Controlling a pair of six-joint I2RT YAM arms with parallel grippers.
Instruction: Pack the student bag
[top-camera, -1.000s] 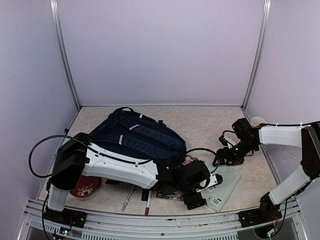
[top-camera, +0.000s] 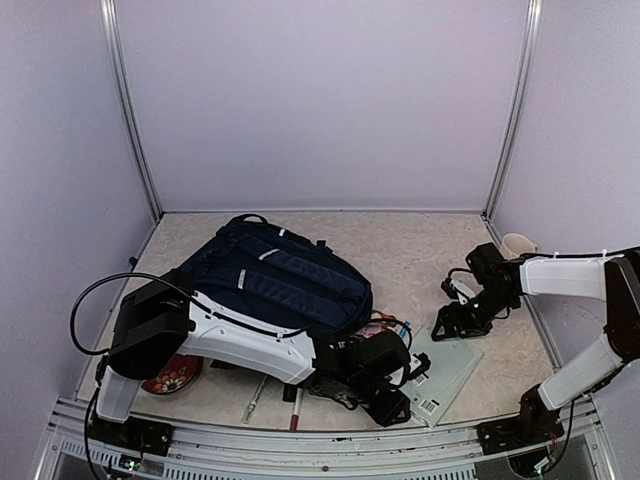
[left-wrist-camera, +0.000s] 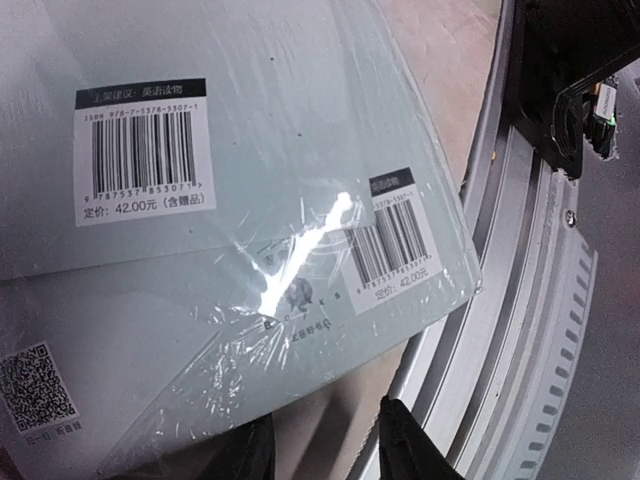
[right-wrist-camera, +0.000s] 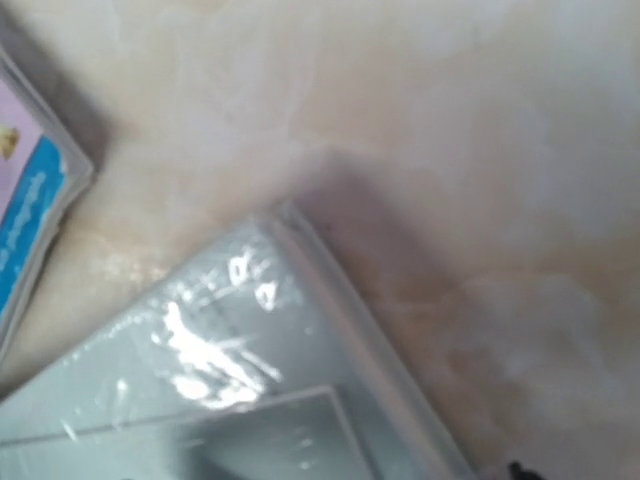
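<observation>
A navy backpack (top-camera: 270, 275) lies at back left. Pale, plastic-wrapped books (top-camera: 450, 375) with barcodes (left-wrist-camera: 140, 150) lie at the front right, seen close in the left wrist view. My left gripper (top-camera: 390, 410) is low at their front-left edge; its fingertips (left-wrist-camera: 393, 435) show at the bottom of its view, and what lies between them is unclear. My right gripper (top-camera: 450, 325) is over the books' back end, above a blurred corner (right-wrist-camera: 270, 230); whether it is open or shut is hard to see.
A red floral item (top-camera: 170, 375), a white pen-like stick (top-camera: 252, 400) and a red one (top-camera: 295, 410) lie along the front. A white cup (top-camera: 518, 243) stands back right. The back middle of the table is clear.
My left gripper has shifted a little forward, down toward the front edge. The right gripper has moved slightly.
</observation>
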